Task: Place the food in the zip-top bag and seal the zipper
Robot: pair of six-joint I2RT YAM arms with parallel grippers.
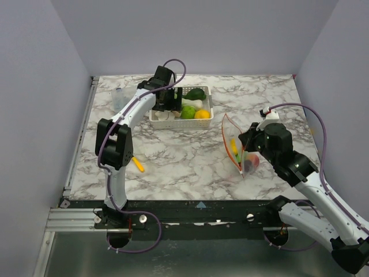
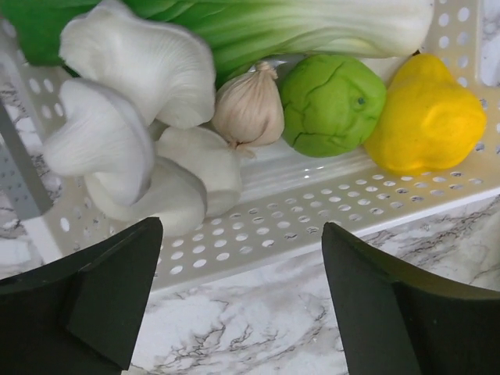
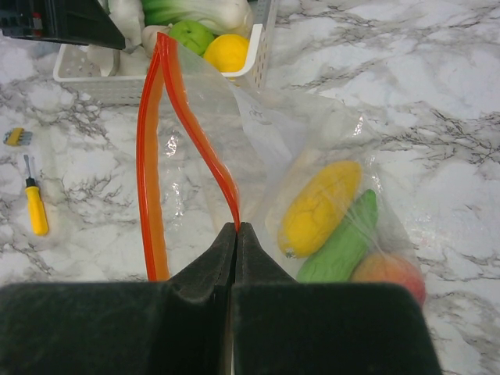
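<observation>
My left gripper [image 1: 173, 105] is over the left part of the white basket [image 1: 161, 123] [image 2: 258, 226], fingers apart and nothing between them. White mushrooms [image 2: 152, 70] lie loosely piled in the basket's left corner, beside a garlic bulb [image 2: 250, 109], a green round vegetable [image 2: 332, 105], a yellow pepper [image 2: 426, 117] and leafy greens [image 2: 312, 27]. My right gripper [image 1: 245, 138] is shut on the orange-edged rim of the clear bag [image 3: 312, 117]. Its mouth gapes; inside are a yellow vegetable [image 3: 322, 207], a green one [image 3: 344, 242] and a peach [image 3: 388, 273].
A yellow-handled screwdriver [image 3: 36, 207] lies on the marble table left of the bag, with a small yellow-and-grey item [image 3: 17, 137] near it. Open table [image 1: 184, 161] separates the basket from the bag. The dark avocado [image 1: 196, 93] sits at the basket's back.
</observation>
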